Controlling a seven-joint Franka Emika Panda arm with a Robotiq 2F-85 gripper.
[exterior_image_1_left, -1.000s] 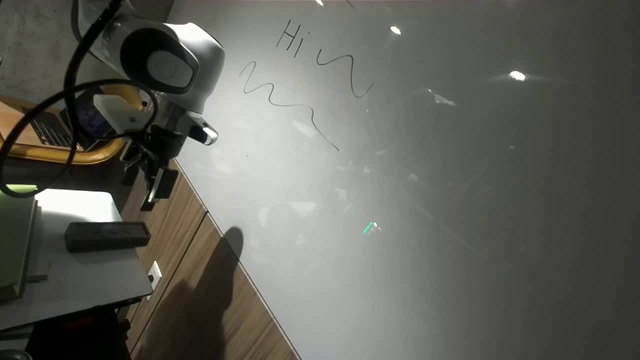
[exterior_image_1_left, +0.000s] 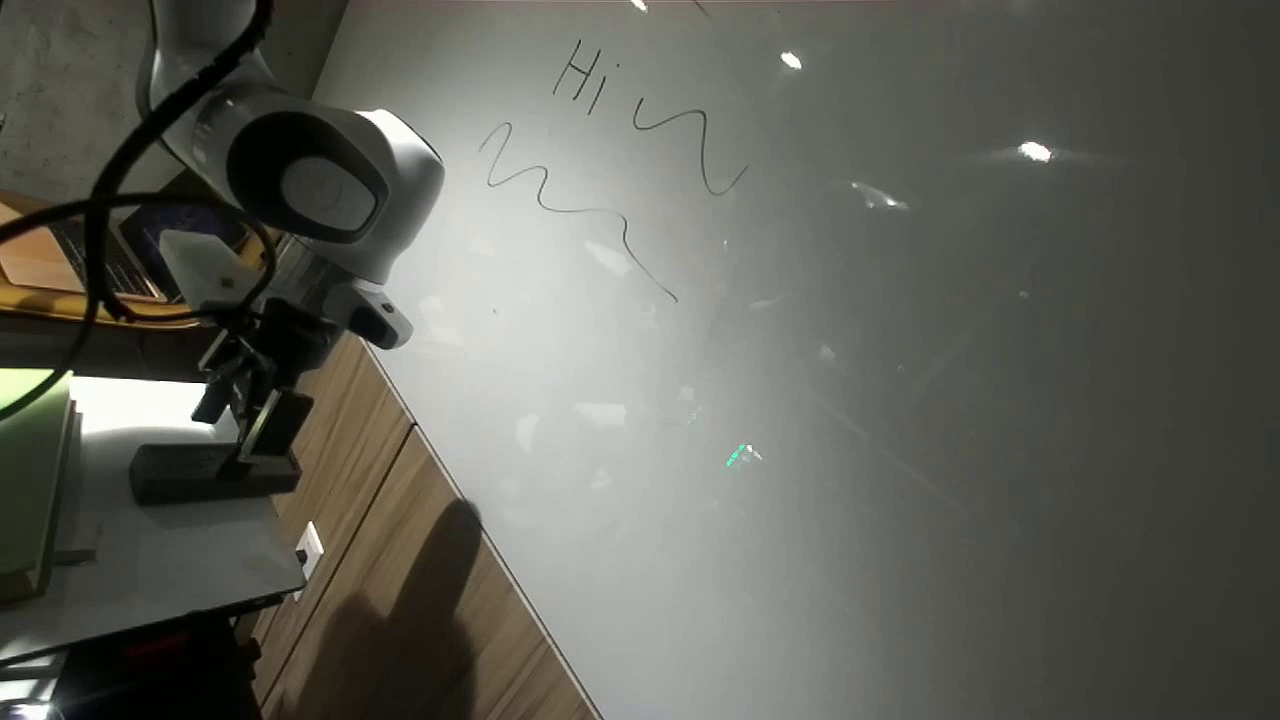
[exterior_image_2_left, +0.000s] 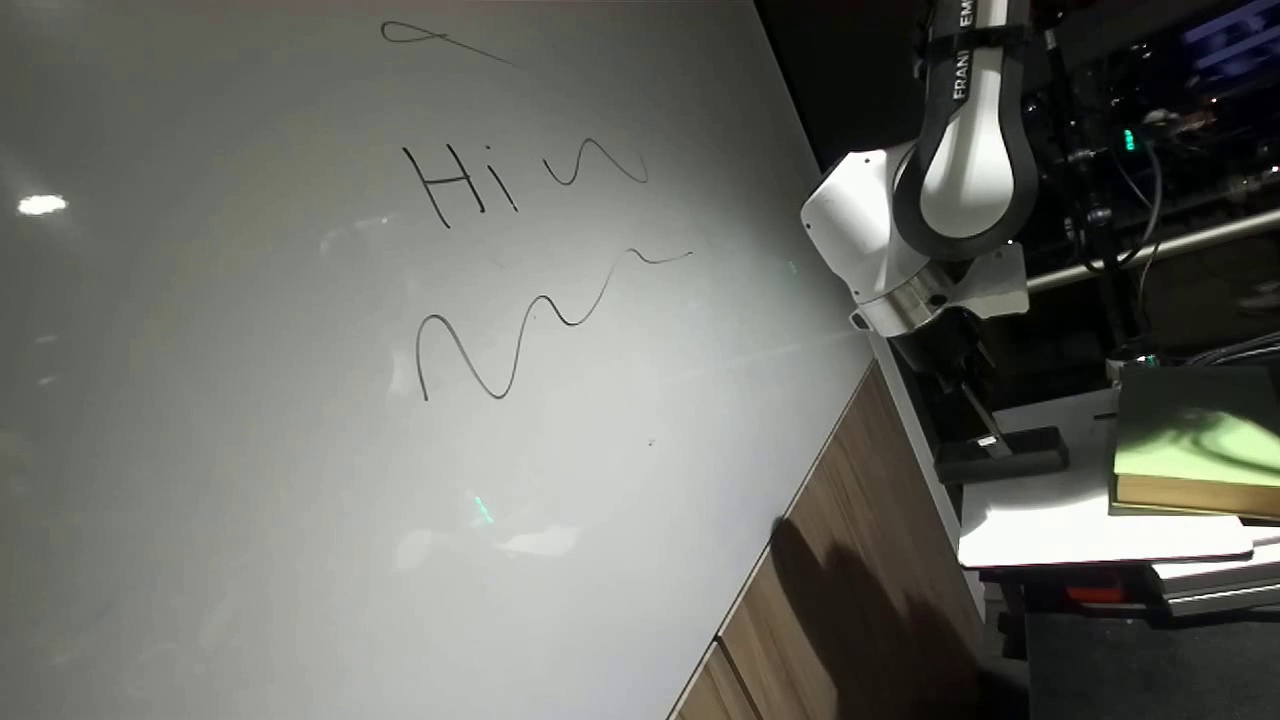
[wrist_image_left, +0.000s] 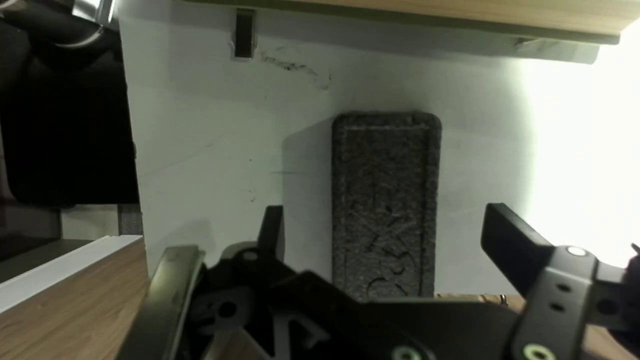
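A dark grey felt eraser (wrist_image_left: 387, 204) lies on the light tabletop, its long side running up the wrist view. My gripper is open over its near part, one finger to each side with a gap to the felt. In exterior view 1 the gripper (exterior_image_1_left: 246, 438) reaches down at the eraser (exterior_image_1_left: 180, 476); exterior view 2 has a finger in front of the eraser (exterior_image_2_left: 1038, 452). The whiteboard (exterior_image_1_left: 900, 540) carries "Hi" (exterior_image_1_left: 584, 78) and several wavy black lines (exterior_image_1_left: 546, 206). A looped stroke (exterior_image_2_left: 414, 34) shows near the top in exterior view 2.
A thick green book (exterior_image_2_left: 1200, 432) lies on the table beyond the eraser. Wooden panelling (exterior_image_1_left: 360, 480) separates the table from the whiteboard. A laptop (exterior_image_1_left: 72, 258) is behind the arm, and a black cable (exterior_image_1_left: 102, 180) hangs beside it.
The arm has come down and to the left in exterior view 1, from above the wooden panel to the eraser. The eraser and the marks on the board look unchanged.
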